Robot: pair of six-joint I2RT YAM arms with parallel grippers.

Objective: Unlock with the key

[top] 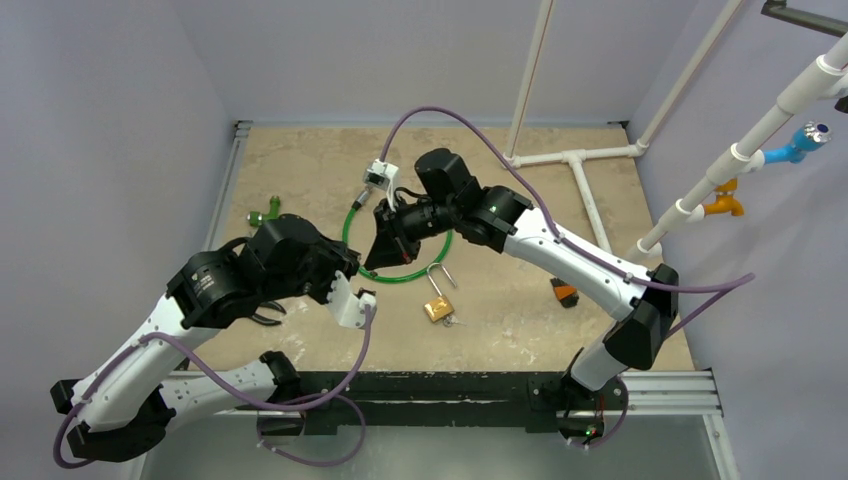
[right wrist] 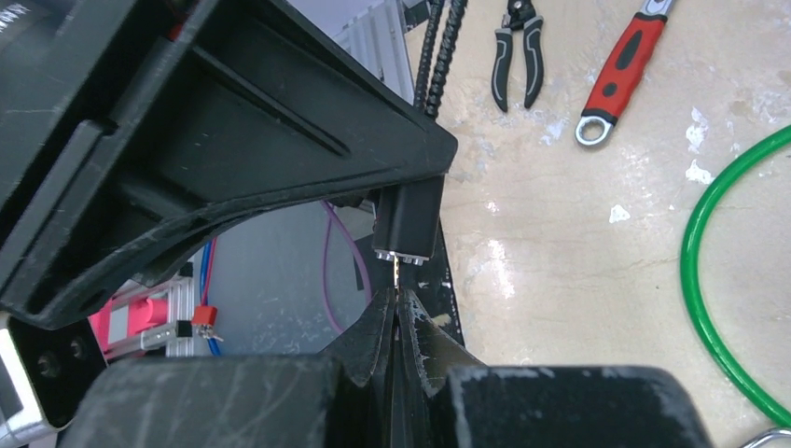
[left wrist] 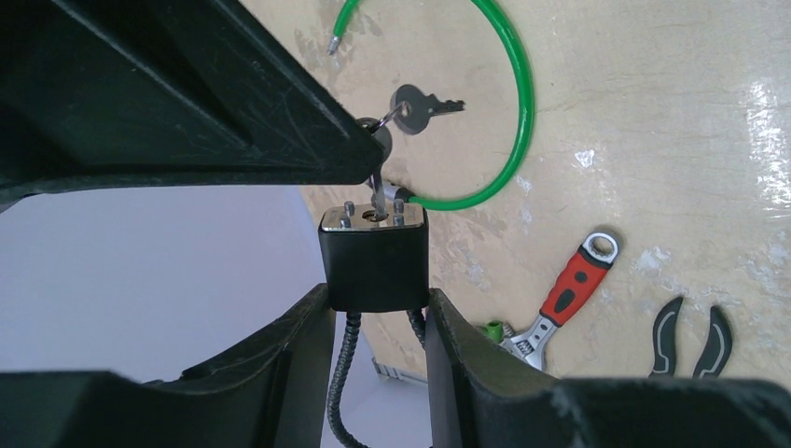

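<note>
In the left wrist view my left gripper is shut on a black padlock [left wrist: 371, 266] with a braided shackle. A key [left wrist: 378, 196] stands at the keyhole in its metal face, and a second key [left wrist: 422, 109] hangs on the same ring. My right gripper is shut right at the key; in the right wrist view a thin bit of key shows between its tips and the padlock [right wrist: 408, 219]. How deep the key sits is hard to tell.
A green hose [right wrist: 692, 252], pliers [right wrist: 532, 56], a wrench [right wrist: 623, 65] and an open brass padlock [top: 438, 308] lie on the table [top: 500, 330]. White pipes with taps [top: 720, 203] run along the right side.
</note>
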